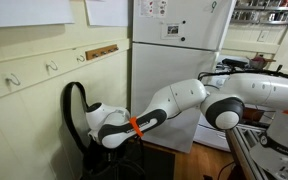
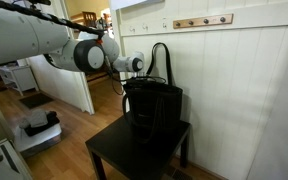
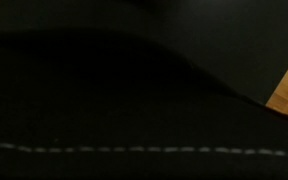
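Observation:
A black bag (image 2: 156, 108) stands on the black table (image 2: 111, 145) against the wall. One strap (image 2: 161, 57) loops up along the wall, its top below the hook rail. In exterior view 1 the strap (image 1: 67, 105) rises left of my arm's end. My gripper (image 1: 97, 153) is down at the bag, dark against dark, and its fingers cannot be made out. Dark fabric of the bag (image 3: 94, 100) with a line of pale stitching fills most of the wrist view. Whether anything lies between my fingers is hidden.
A wooden hook rail (image 2: 204, 20) is fixed to the wall above the bag, and single hooks (image 1: 51, 66) sit farther left in exterior view 1. A white fridge (image 1: 169, 80) stands behind my arm. The front of the black table is clear.

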